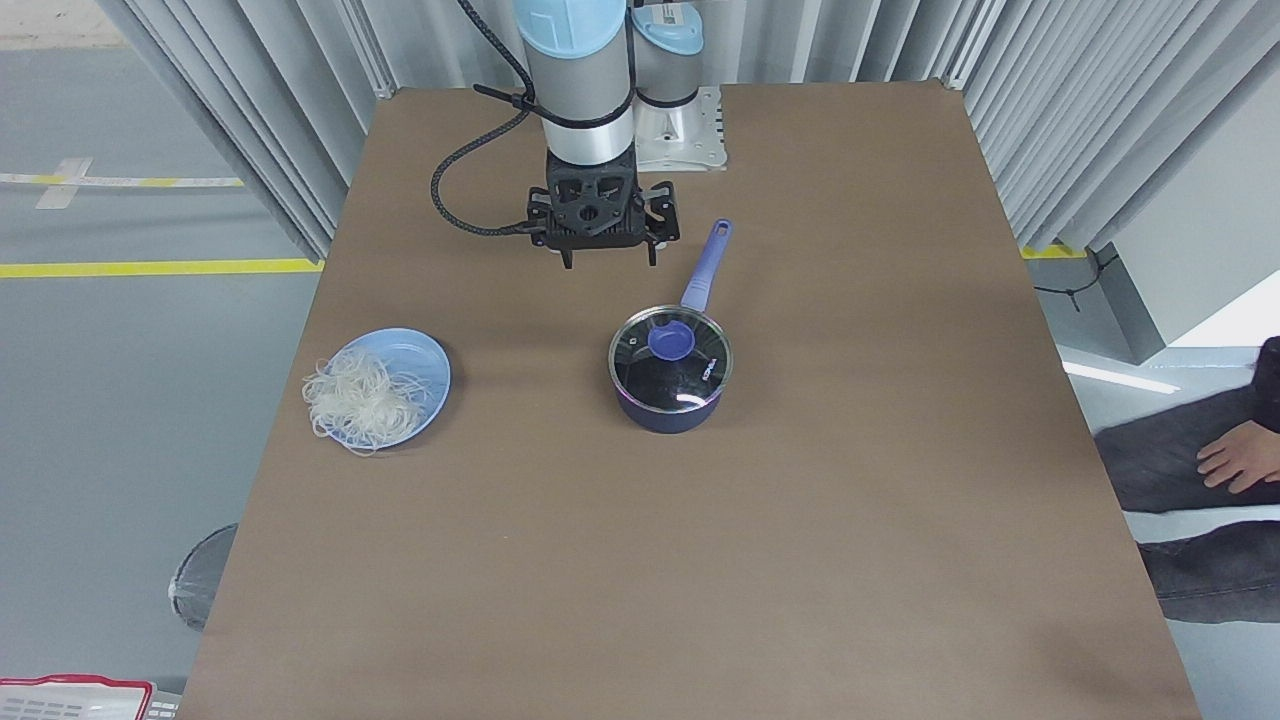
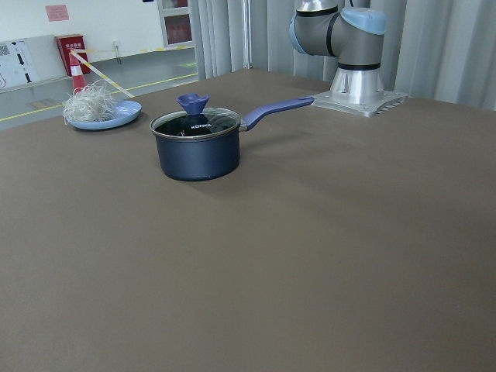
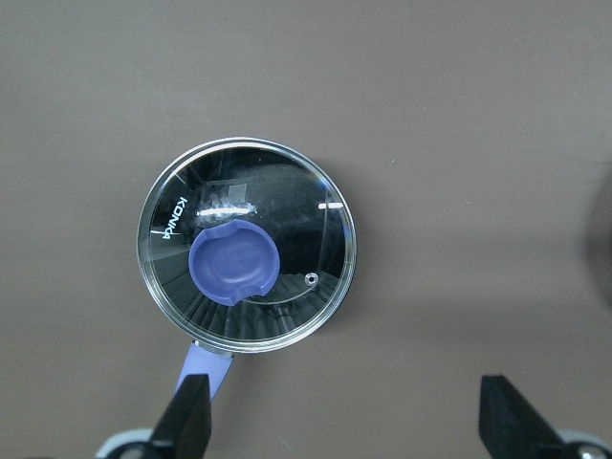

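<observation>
A dark blue saucepan (image 1: 667, 402) with a glass lid stands in the middle of the table, its purple handle (image 2: 280, 106) pointing toward the arm's base. The lid's purple knob (image 3: 233, 263) shows from above in the wrist view. My gripper (image 1: 609, 254) hangs behind the pan, open, its fingers (image 3: 188, 411) spread wide along the lower edge of the wrist view with nothing seen between them but table and part of the handle. A light blue plate (image 1: 426, 362) holding a pile of white noodle-like strands (image 2: 89, 101) sits to the pan's left in the front view.
The brown table (image 1: 768, 552) is clear in front and to the right of the pan. A person's hand (image 1: 1236, 456) and legs show beyond the right edge; curtains hang behind the arm. A bin and a red-rimmed basket are on the floor at left.
</observation>
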